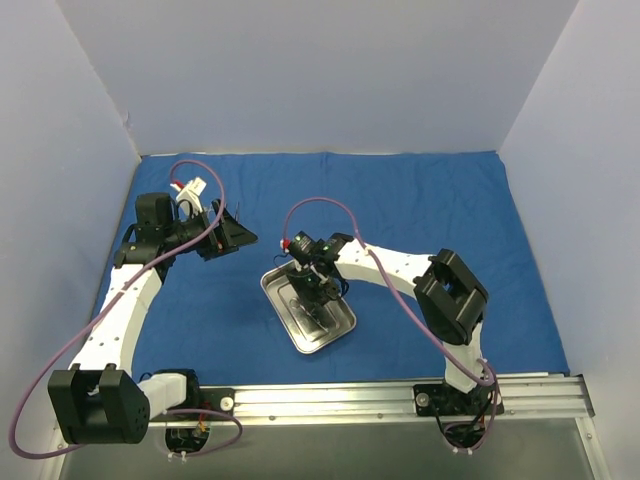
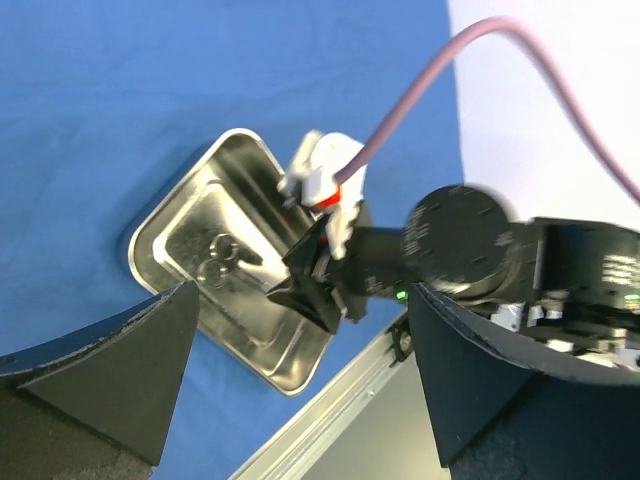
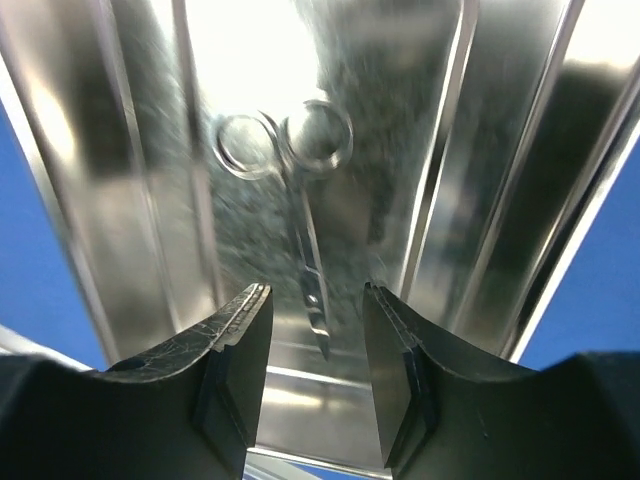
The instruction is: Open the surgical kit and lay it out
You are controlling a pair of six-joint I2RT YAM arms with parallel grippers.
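Observation:
The silver metal tray lies on the blue cloth, with a pair of scissors on its floor. In the right wrist view the scissors' rings point up the picture and the blades run down towards the gap between my fingers. My right gripper is open above the tray, with nothing held. My left gripper stands open over the cloth, to the upper left of the tray. Its left wrist view shows its wide-apart fingers with no object gripped, the tray beyond. Part of the scissors is hidden under the right arm in the top view.
Thin instruments lie on the cloth behind the left gripper, mostly covered by it. The blue cloth is bare across its middle and right. A metal rail runs along the front edge, and grey walls close the sides.

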